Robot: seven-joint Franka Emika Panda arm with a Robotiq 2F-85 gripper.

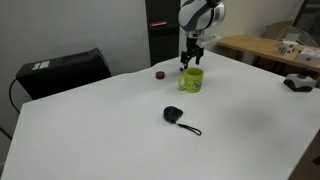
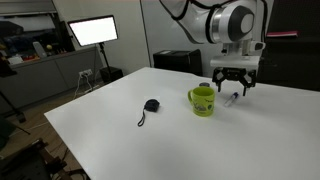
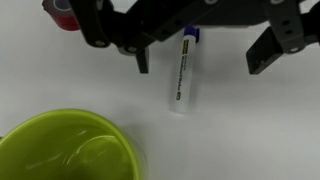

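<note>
A white marker (image 3: pixel 183 78) with a blue cap lies on the white table below my gripper, whose fingers stand wide apart with nothing between them. In the wrist view the marker is below the gap, nearer the left finger (image 3: pixel 141 60), its cap end partly covered by the gripper body. From the second exterior view, the gripper (image 2: pixel 235 80) hovers just over the marker (image 2: pixel 231 99). A green mug (image 2: pixel 203 102) stands upright close by, its handle to the left. The first exterior view shows the gripper (image 1: pixel 191 62) behind the mug (image 1: pixel 193 80).
A dark, red-sided roll (image 1: pixel 160 75) lies left of the mug. Farther forward sits a black object (image 1: pixel 172 113) with a strap or handle. A large black case (image 1: pixel 68 74) stands at the table's back left. Much of the front table is bare.
</note>
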